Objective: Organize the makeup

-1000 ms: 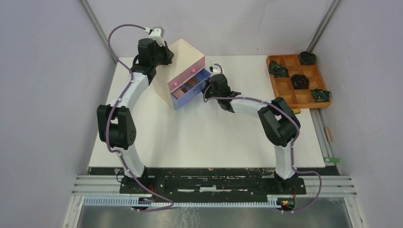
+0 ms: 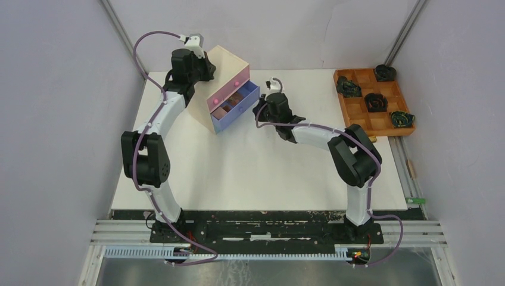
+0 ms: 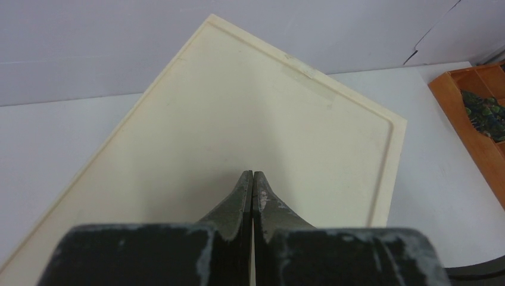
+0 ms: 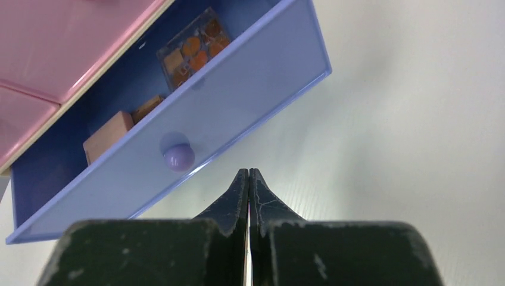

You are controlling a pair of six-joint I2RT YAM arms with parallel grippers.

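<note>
A cream box [image 2: 221, 65] with pink drawers [image 4: 65, 36] stands angled at the back left. Below them a blue drawer [image 4: 244, 83] is pulled out, holding a palette [image 4: 193, 50] and several small boxes [image 4: 107, 137]. My left gripper is shut at the top of the box; what, if anything, is between its fingers is hidden. My right gripper is shut with nothing visible between its fingers, facing the blue drawer's front and its round knob [image 4: 178, 157].
A wooden compartment tray [image 2: 384, 122] with dark green and black items stands at the back right. The front and middle of the white table [image 2: 256, 173] are clear.
The box has shifted slightly left since about a second ago. The right gripper moved away from the drawer, to the right. The left arm moved slightly.
</note>
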